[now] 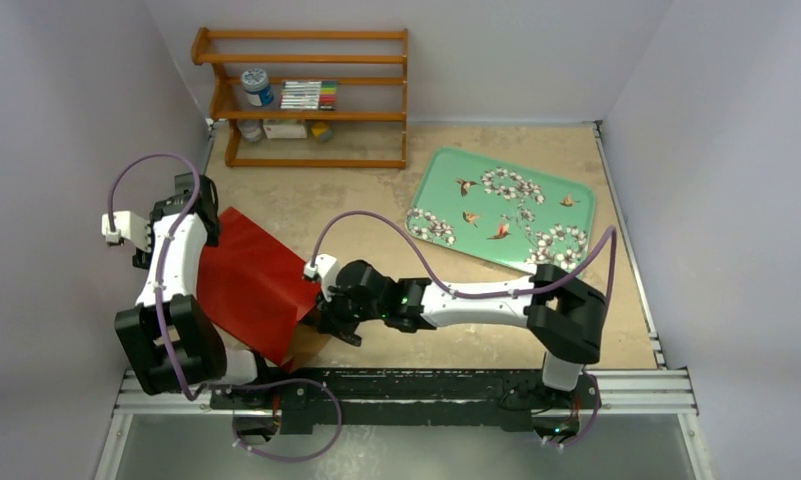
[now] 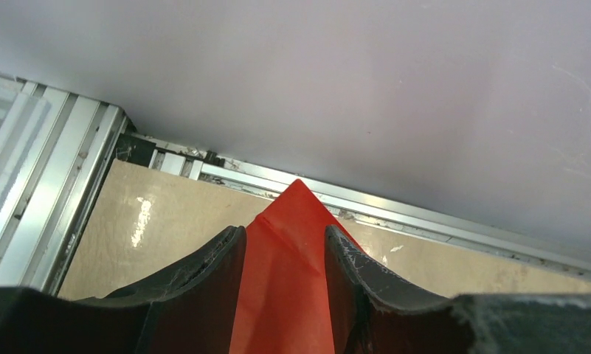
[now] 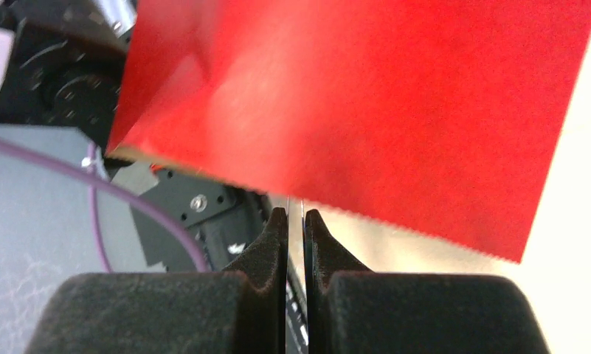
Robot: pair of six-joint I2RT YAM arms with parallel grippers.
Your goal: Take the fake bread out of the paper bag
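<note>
The red paper bag lies slantwise at the left, its mouth toward my right arm and a tan patch of its inside showing. At that mouth my right gripper is nearly shut, its fingertips at the bag's rim; the bag's red upper side spans the right wrist view above the fingertips. My left gripper stands part open over the closed end. Between and beyond its fingers shows a bag corner; whether they touch the paper I cannot tell. No fake bread is visible.
A green flowered tray lies at the back right, bare of objects. The wooden shelf stands behind the bag, holding a jar and pens. The left wall and metal rail are close to my left gripper. Table right of the bag is free.
</note>
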